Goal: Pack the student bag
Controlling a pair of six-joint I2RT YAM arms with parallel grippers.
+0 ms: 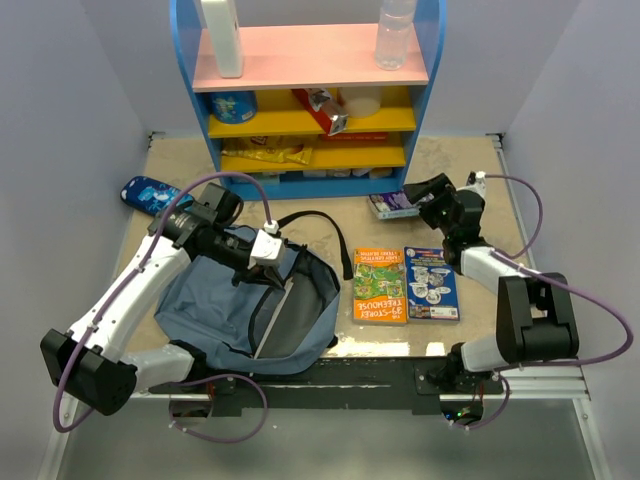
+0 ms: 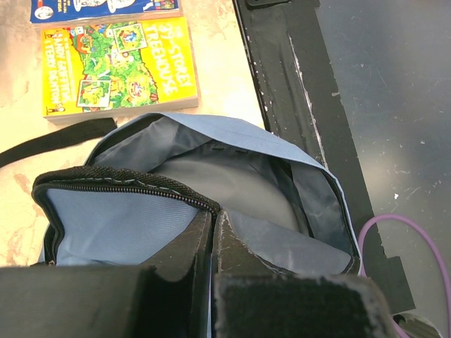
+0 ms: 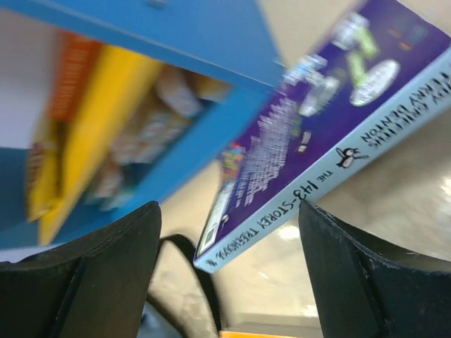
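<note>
A purple book [image 1: 393,205] leans by the blue base of the shelf, its pale spine [image 3: 282,204] towards the right wrist camera. My right gripper [image 1: 414,197] is open at the book's right end; in its wrist view the right fingertip overlaps the spine, with no grip on it. The grey-blue bag [image 1: 300,325] lies with its mouth open, the dark inside bare where visible. My left gripper is shut on the bag's zipped edge [image 2: 127,179]. An orange-green book [image 1: 380,287] and a blue book [image 1: 432,284] lie flat side by side.
The shelf [image 1: 310,60] at the back holds a bottle [image 1: 395,35], a white carton [image 1: 223,38] and snack packs. A blue pencil case [image 1: 152,195] lies at far left. The bag's black strap [image 1: 335,235] curves across the table. Clear tabletop lies between strap and purple book.
</note>
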